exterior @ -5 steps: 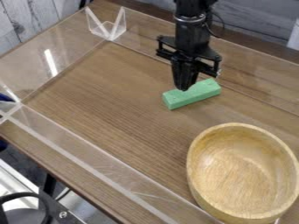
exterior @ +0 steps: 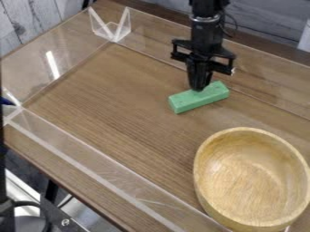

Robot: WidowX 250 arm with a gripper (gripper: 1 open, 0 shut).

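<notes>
My black gripper (exterior: 197, 76) reaches in from the top centre, its fingertips pointing down just above and behind a green block (exterior: 198, 98), near the middle of that block's far edge. It looks shut, with nothing seen between its fingers. The green block lies flat and slantwise on the wooden table (exterior: 97, 136).
A large pale yellow bowl (exterior: 248, 181) fills the lower right. A clear plastic container (exterior: 111, 24) stands at the upper left. Black cables and parts show at the bottom left. The middle and left of the table are clear.
My gripper has shifted slightly to the right and looks a little farther back. The green block lies in about the same place.
</notes>
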